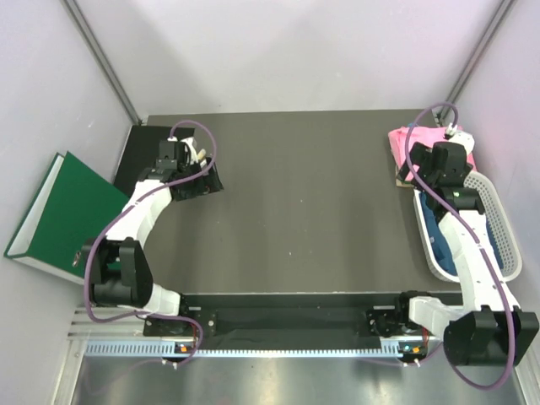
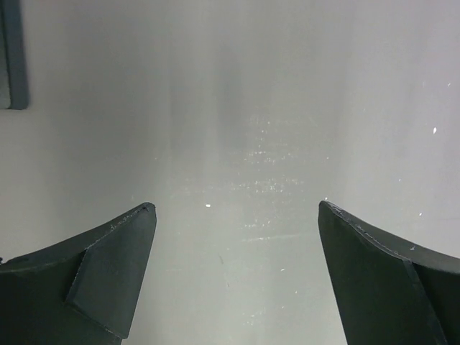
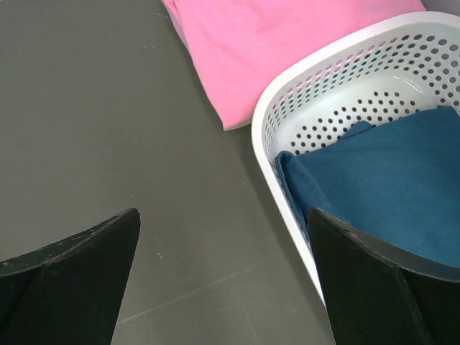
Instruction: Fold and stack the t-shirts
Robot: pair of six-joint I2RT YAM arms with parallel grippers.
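Observation:
A folded pink t-shirt lies at the table's back right, partly hidden in the top view by my right arm. Beside it stands a white perforated basket holding a dark blue t-shirt. My right gripper is open above the table and the basket's left edge, nothing between its fingers. On the left side, my left gripper hangs open over bare surface, also empty.
A large green binder-like object leans at the left wall, with a dark board near the back left. The middle of the grey table is clear.

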